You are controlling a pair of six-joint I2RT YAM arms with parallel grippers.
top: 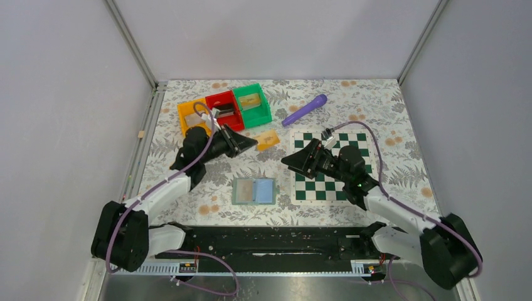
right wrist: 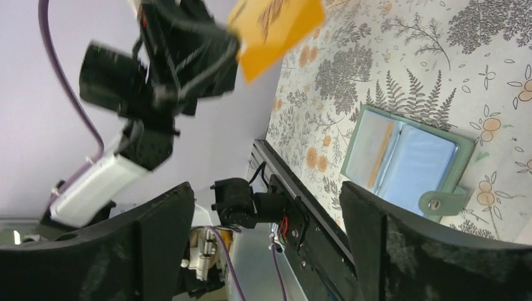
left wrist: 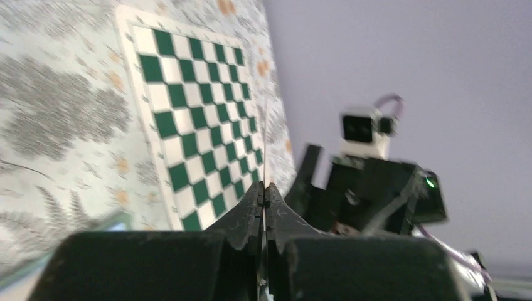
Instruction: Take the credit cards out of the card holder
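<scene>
An orange-yellow card (top: 268, 140) hangs above the table, one end between the tips of my left gripper (top: 256, 143), which is shut on it. In the left wrist view the card is edge-on, a thin upright line above the fingers (left wrist: 251, 210). The right gripper is open and empty, a short way right of the card. Below both lies the card holder (top: 254, 191), spread open on the table with a green-grey border, a snap tab and two pale bluish panels; whether cards sit inside, I cannot tell.
Orange (top: 194, 135), red (top: 216, 99) and green (top: 258, 116) bins stand at the back left, with flat card-like pieces inside. A purple microphone-shaped object (top: 304, 111) lies right of them. A green-and-white checkerboard (top: 323, 194) lies beneath the right arm.
</scene>
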